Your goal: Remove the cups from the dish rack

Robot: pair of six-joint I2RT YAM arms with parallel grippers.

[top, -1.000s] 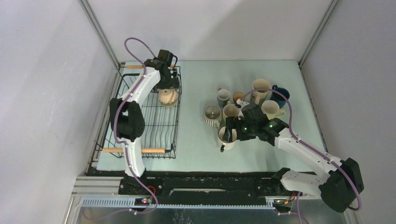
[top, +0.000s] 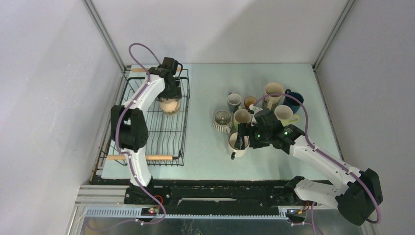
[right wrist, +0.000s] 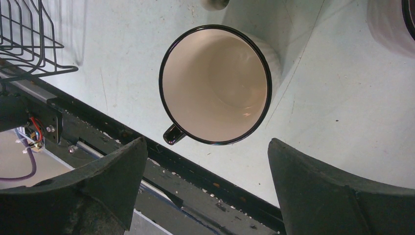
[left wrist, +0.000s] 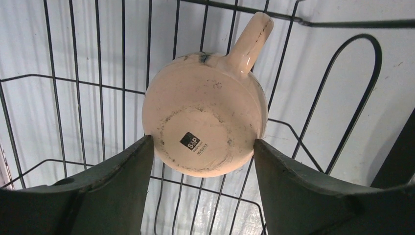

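An upside-down peach cup (left wrist: 205,105) shows its stamped base in the left wrist view, handle toward the top. My left gripper is shut on its sides, one finger (left wrist: 134,161) at each side. From the top, the cup (top: 170,106) appears over the black wire dish rack (top: 185,112); whether it touches the wires, I cannot tell. Right of the rack, a cream cup with a black rim (right wrist: 215,85) stands upright on the counter, its handle toward the front edge. My right gripper is open by it, holding nothing.
Several cups crowd the counter's middle and right: a striped cup (top: 222,121), a grey cup (top: 234,101), a small brown cup (top: 250,102), a blue cup (top: 293,101). Clear counter (top: 205,93) lies between rack and cups. Walls enclose the sides and back.
My right arm is practically still.
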